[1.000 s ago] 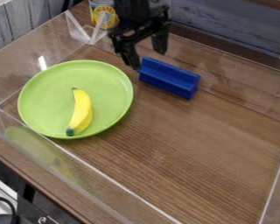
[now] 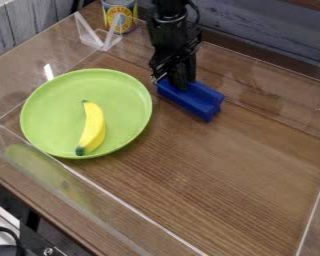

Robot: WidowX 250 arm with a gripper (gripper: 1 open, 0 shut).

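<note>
My black gripper point(image 2: 174, 72) reaches down from the top over the blue block point(image 2: 195, 100), its fingers at the block's upper-left end. Whether they hold it is hidden. Left of the block lies a green plate point(image 2: 53, 105), with a yellow banana point(image 2: 92, 127) on it.
A can point(image 2: 119, 16) with blue and yellow on it stands at the back left. The wooden surface point(image 2: 216, 190) is clear at the front and right, bounded by raised edges.
My gripper has come down onto the blue block and its fingers are closer together. The block has shifted slightly left and toward the front.
</note>
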